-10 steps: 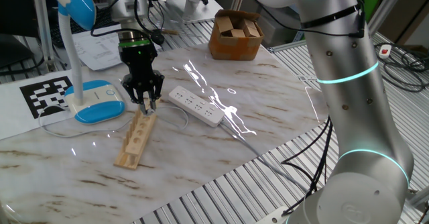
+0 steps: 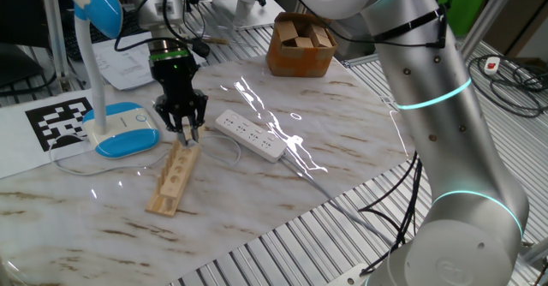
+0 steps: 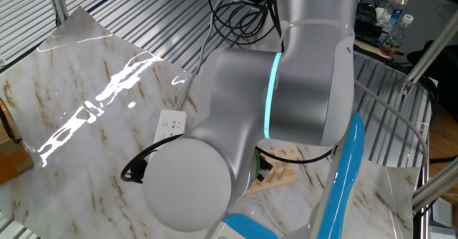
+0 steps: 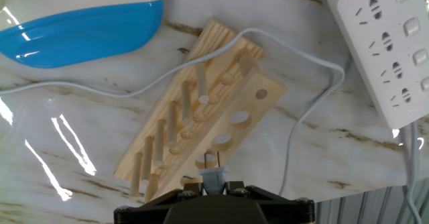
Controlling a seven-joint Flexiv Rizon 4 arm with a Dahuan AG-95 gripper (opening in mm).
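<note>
In the wrist view, a small pale grey plug [image 4: 213,177] with two thin metal pins sits between my fingertips, and my gripper is shut on it. Its pins point away from the gripper. Below lies a wooden rack [image 4: 155,138] with a row of upright pegs and a board with round holes; the plug overlaps the near part of that board in this view. From exterior view 1, my gripper [image 2: 190,138] points down over the rack's far end, with the wooden rack [image 2: 175,183] reaching toward the front. Exterior view 2 has the gripper mostly hidden behind the arm.
A white power strip [image 2: 251,135] lies right of the rack. To the left stands a blue-and-white lamp [image 2: 126,140]; its thin white cable [image 4: 295,46] crosses the rack. A cardboard box [image 2: 300,59] stands farther back. The marble-patterned front is clear.
The arm's large links have shifted slightly left in exterior view 1. The gripper stays nearly in place over the rack's far end. Rack, lamp and power strip have not moved.
</note>
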